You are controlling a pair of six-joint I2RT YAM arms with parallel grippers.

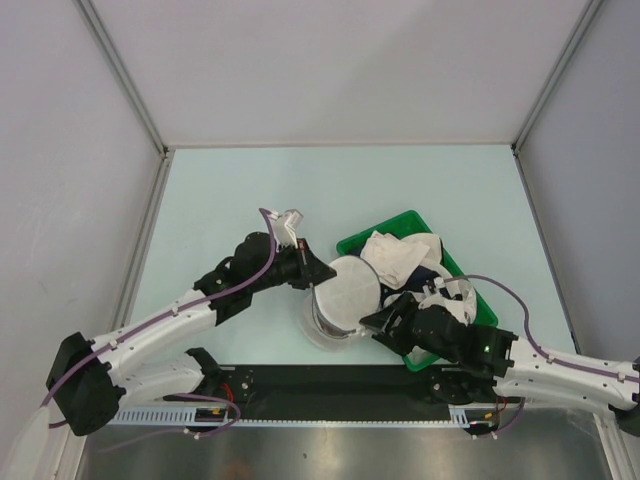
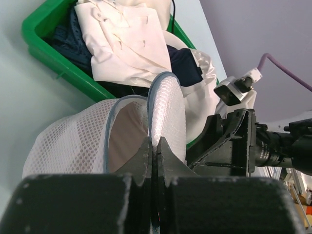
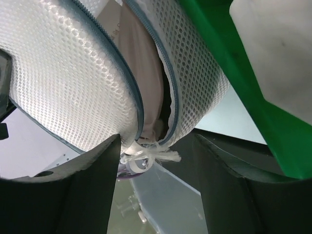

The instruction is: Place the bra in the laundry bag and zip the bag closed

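The white mesh laundry bag (image 1: 347, 294) stands tilted at the green tray's near left, mouth open along its grey zipper (image 3: 165, 63), with beige fabric (image 3: 144, 73) inside; I cannot tell whether that is the bra. My left gripper is shut at the edge of the bag's upright flap (image 2: 165, 112), from the left. My right gripper is part open at the bag's lower end, white tab-like strips (image 3: 163, 156) between its fingers.
A green tray (image 1: 395, 225) of white and dark folded garments (image 2: 122, 39) lies behind and right of the bag. The table (image 1: 230, 180) is clear at the back and left.
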